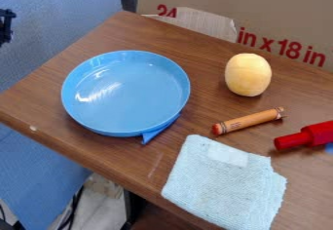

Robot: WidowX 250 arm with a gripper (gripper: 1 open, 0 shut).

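A blue plate [125,93] rests on the left of the wooden table [92,158], with a blue object poking out under its lower right edge. A pale yellow ball-like object [247,74] stands at the back right. An orange crayon-like stick [247,121] lies below it, and a red cylinder [305,136] at the right edge. A light blue cloth [223,183] lies at the front right. Only a small dark part, perhaps of the gripper, shows at the far left edge; whether it is open or shut is unclear.
A cardboard box [286,10] stands behind the table. The table's left edge borders a blue area. The back middle of the table, between plate and yellow object, is clear.
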